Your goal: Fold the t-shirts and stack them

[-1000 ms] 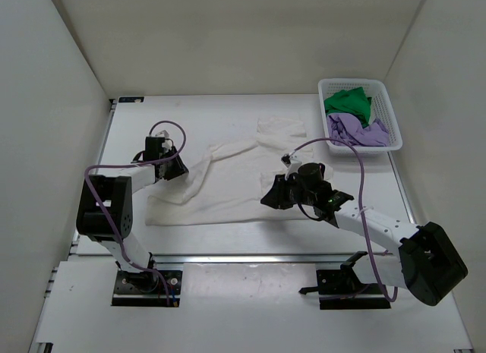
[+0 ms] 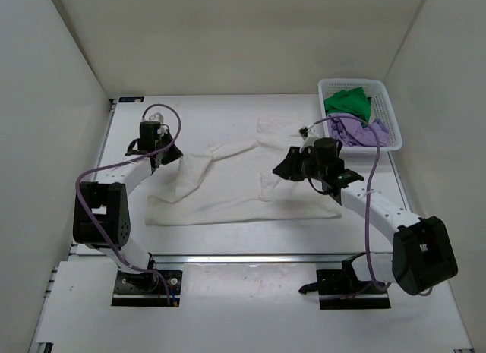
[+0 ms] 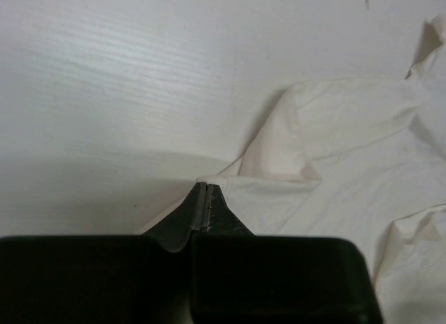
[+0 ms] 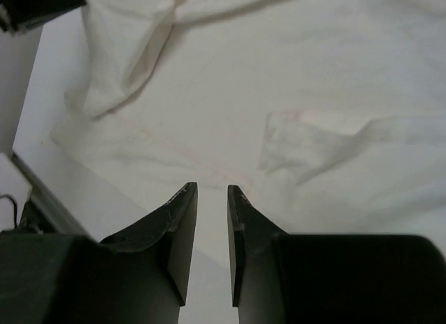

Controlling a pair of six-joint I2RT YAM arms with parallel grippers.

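Note:
A white t-shirt [image 2: 235,182] lies spread and partly creased across the middle of the white table. At its left part, my left gripper [image 2: 179,157] meets the cloth; in the left wrist view this gripper has its fingers pressed together, with an edge of the shirt [image 3: 268,191] at the tips. From there the fabric slopes down in a raised fold. Over the shirt's right half hovers my right gripper [image 2: 284,168]. Its fingertips [image 4: 183,198] stand apart in the right wrist view, nothing between them, above a folded-over part of the shirt [image 4: 334,150].
A white basket [image 2: 323,88] at the back right holds a green cloth [image 2: 349,102] and a purple cloth [image 2: 353,131]. Bare table [image 2: 205,114] shows behind the shirt at left, and a clear strip runs along its front.
My right gripper has moved back and slightly right over the shirt. The left gripper has shifted a little back and left, and the cloth near it has shifted too.

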